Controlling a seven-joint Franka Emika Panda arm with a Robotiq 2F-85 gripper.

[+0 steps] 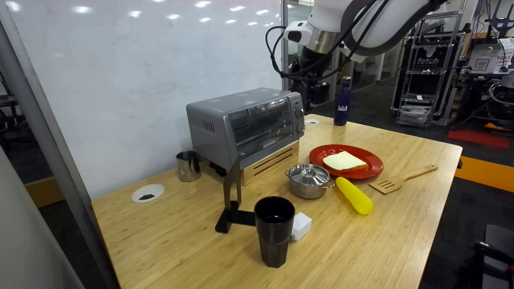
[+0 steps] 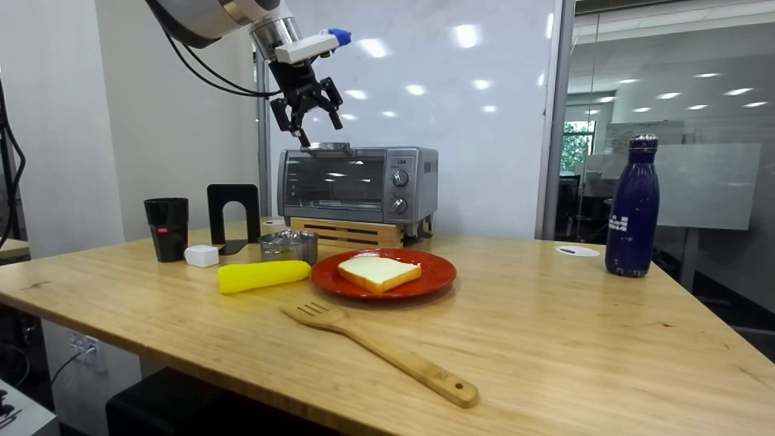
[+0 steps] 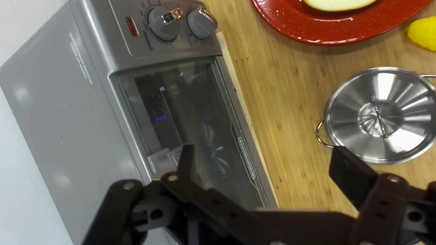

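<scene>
My gripper (image 2: 320, 133) stands open above the front of the grey toaster oven (image 2: 411, 185), with nothing between its fingers. In the wrist view its two finger pads (image 3: 186, 161) are wide apart, one over the oven's glass door (image 3: 196, 118) and the other close to the lidded steel pot (image 3: 380, 116) in the picture. The oven door is closed, and two knobs (image 3: 163, 24) sit at one end of its front. A red plate (image 1: 371, 171) carries a slice of bread (image 1: 344, 161). Beside the pot lies a yellow corn-shaped object (image 1: 354, 195).
The oven rests on a slotted wooden stand (image 1: 270, 163). Around the table are a black cup (image 1: 274, 231), black bookend (image 1: 232, 192), white block (image 1: 301, 226), steel pitcher (image 1: 188, 166), wooden spatula (image 1: 391, 184) and blue bottle (image 1: 342, 102). Open tabletop lies right of the plate in exterior view 2.
</scene>
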